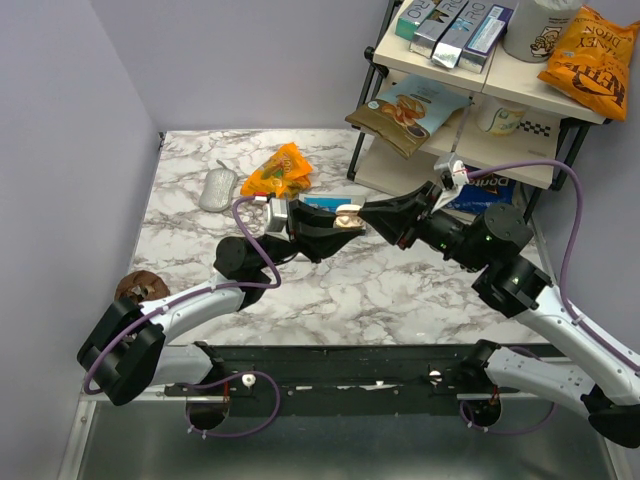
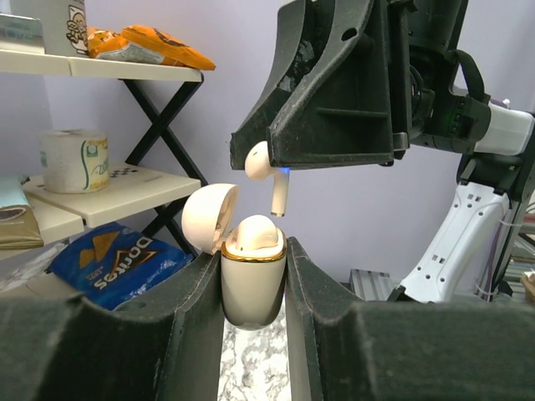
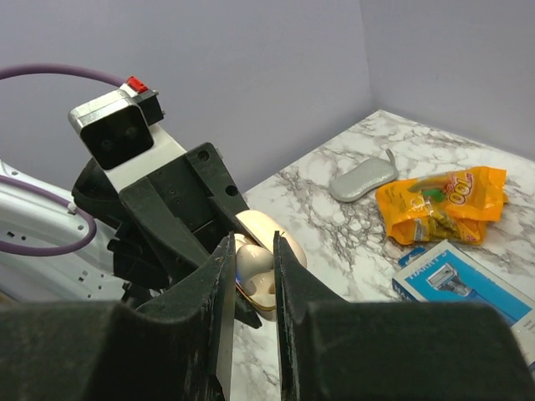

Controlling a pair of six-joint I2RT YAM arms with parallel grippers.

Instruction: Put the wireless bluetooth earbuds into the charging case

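The white charging case point(image 2: 252, 288), gold-rimmed and with its lid point(image 2: 205, 219) raised, is gripped upright by my shut left gripper. A rounded white piece shows in the case's opening; it looks like an earbud seated there. Above the case, slightly to its right in the left wrist view, a white earbud point(image 2: 260, 161) hangs stem down from my shut right gripper, apart from the case. In the right wrist view the earbud point(image 3: 253, 261) sits between the fingertips and hides part of the case point(image 3: 269, 230) behind it. From the top view, both grippers nearly meet.
Behind the grippers on the marble table lie a blue-and-white box point(image 3: 460, 288), an orange snack bag point(image 3: 443, 200) and a grey pouch point(image 3: 364, 179). A shelf point(image 1: 440, 70) loaded with packages stands at the back right. At the front left of the table lies a round brown object.
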